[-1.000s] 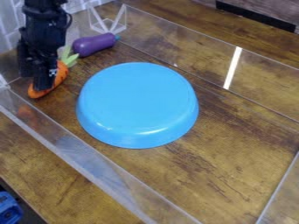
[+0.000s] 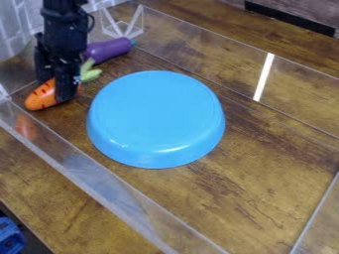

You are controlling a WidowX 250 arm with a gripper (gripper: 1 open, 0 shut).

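Observation:
The black gripper [image 2: 63,71] is low at the left, over an orange toy carrot [image 2: 47,92] with a green top, its fingertips at the carrot. Whether the fingers are closed on it cannot be told. Behind the gripper lies a purple toy eggplant [image 2: 111,49]. A large upturned blue bowl or lid [image 2: 155,114] rests right of the carrot.
Clear plastic walls border the wooden surface [image 2: 252,169], which is free to the right of the blue object. A blue item [image 2: 8,236] sits at the bottom left corner.
The gripper has shifted slightly right and down over the carrot, which has shifted a little.

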